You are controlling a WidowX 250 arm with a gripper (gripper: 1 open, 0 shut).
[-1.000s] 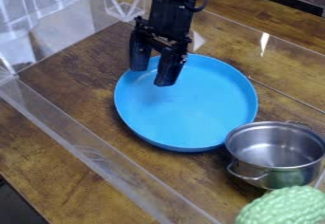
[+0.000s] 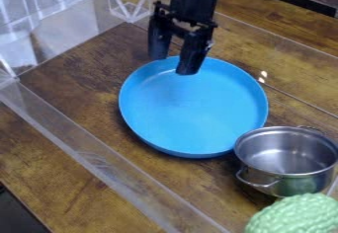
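Note:
My black gripper (image 2: 176, 51) hangs from the top of the camera view, just over the back-left part of a round blue plate (image 2: 193, 115). Its two dark fingers are spread apart, with nothing visible between them. The plate lies flat on the wooden table.
A steel pot (image 2: 284, 168) with handles stands against the plate's right front. A green knitted object (image 2: 295, 216) is at the bottom right corner. Clear plastic walls border the wooden table (image 2: 73, 89), whose left part is bare.
The gripper has risen a little and moved slightly right, away from the plate's surface. The plate, pot and green object are unmoved.

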